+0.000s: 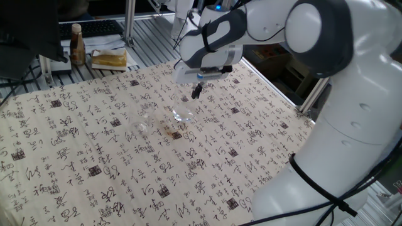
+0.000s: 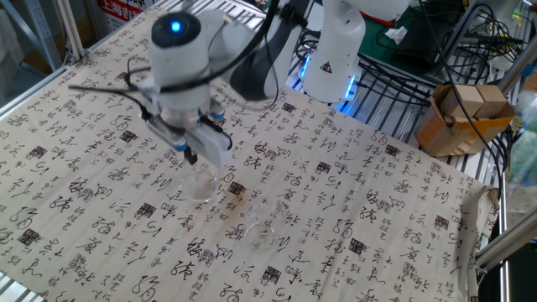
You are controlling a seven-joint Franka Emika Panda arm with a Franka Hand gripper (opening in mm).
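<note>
Two clear glasses are over the patterned cloth. In exterior view 1 the nearer-to-gripper glass hangs just below the fingertips and leans, its base toward the lower left. My gripper looks shut on its upper edge, though the clear wall is hard to make out between the fingers. Exterior view 2 has this glass directly beneath my gripper. The other clear glass stands apart, to the left in exterior view 1; in exterior view 2 this second glass lies toward the lower right.
A brownish stain marks the cloth between the glasses. Beyond the cloth are a sauce bottle and a yellow-and-white packet. A cardboard box sits off the cloth's right side. Most of the cloth is bare.
</note>
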